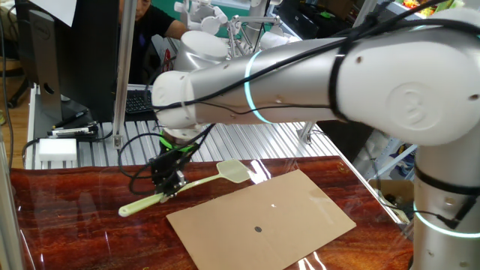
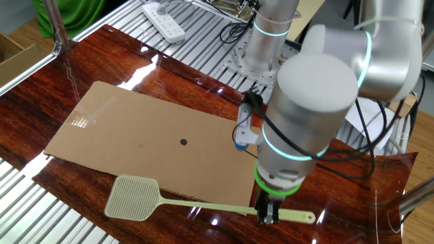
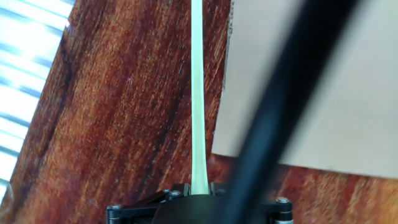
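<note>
My gripper (image 1: 169, 193) is shut on a pale green fly swatter (image 1: 234, 172), gripping it where the thin shaft meets the handle. In exterior view 2 the swatter's mesh head (image 2: 131, 198) points left, and its handle (image 2: 297, 216) sticks out to the right of the gripper (image 2: 267, 214). The wrist view shows the shaft (image 3: 197, 93) running straight up from between the fingers; the head is outside that view. A small black disc (image 2: 184, 142) lies on a brown cardboard sheet (image 2: 135, 118). The swatter is along the sheet's edge, away from the disc.
The cardboard rests on a glossy red-brown table cover (image 1: 82, 225). A slatted metal surface (image 1: 247, 142) borders it. A white power strip (image 2: 163, 22) lies near the arm's base. Black cables (image 1: 135, 161) loop loosely around the wrist.
</note>
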